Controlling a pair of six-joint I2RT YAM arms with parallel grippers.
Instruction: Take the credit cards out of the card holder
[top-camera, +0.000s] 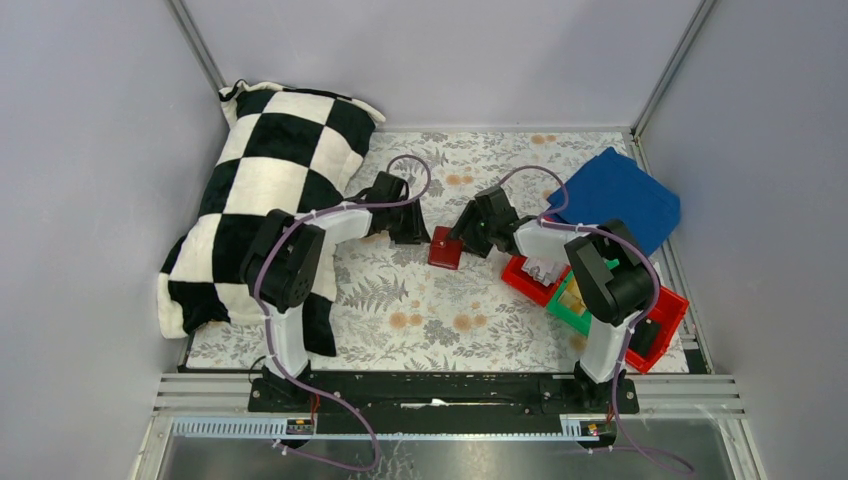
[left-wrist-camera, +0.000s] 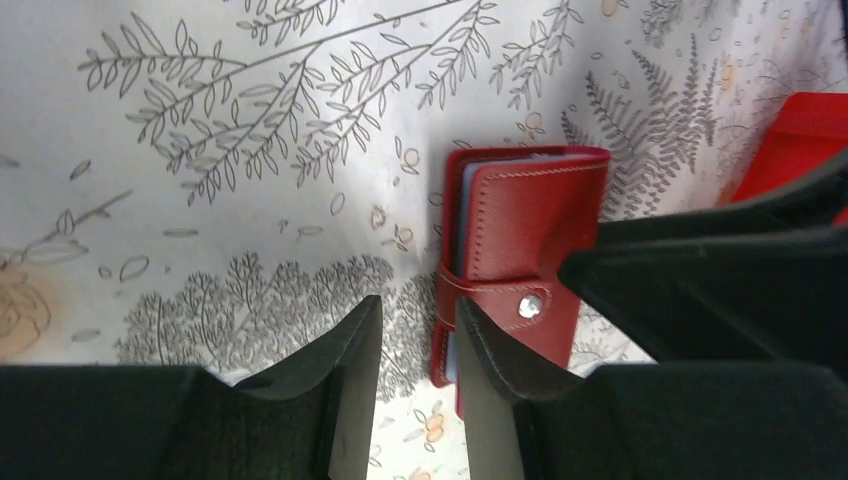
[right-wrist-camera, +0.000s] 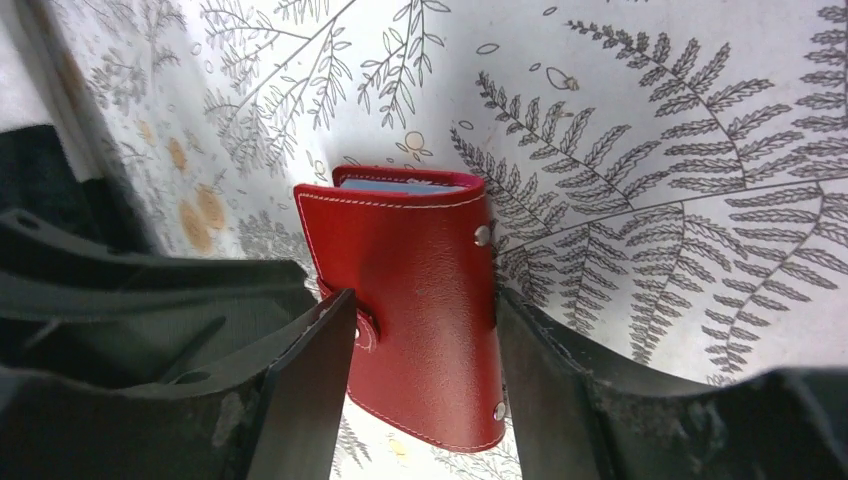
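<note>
A red leather card holder (top-camera: 445, 252) is near the middle of the table, between my two grippers. In the left wrist view the holder (left-wrist-camera: 535, 220) shows its strap (left-wrist-camera: 495, 295) closed with a silver snap, and pale card edges show along its side. My left gripper is part open with no object in its gap; its right finger overlaps the holder's near edge. My right gripper is part open, its fingers at either side of the holder (right-wrist-camera: 420, 270) in the right wrist view. Whether both touch it cannot be told.
Red and green bins (top-camera: 530, 284) stand at the right, below a blue cloth (top-camera: 620, 195). A black-and-white checkered cushion (top-camera: 265, 190) fills the left side. The patterned tabletop in front of the holder is clear.
</note>
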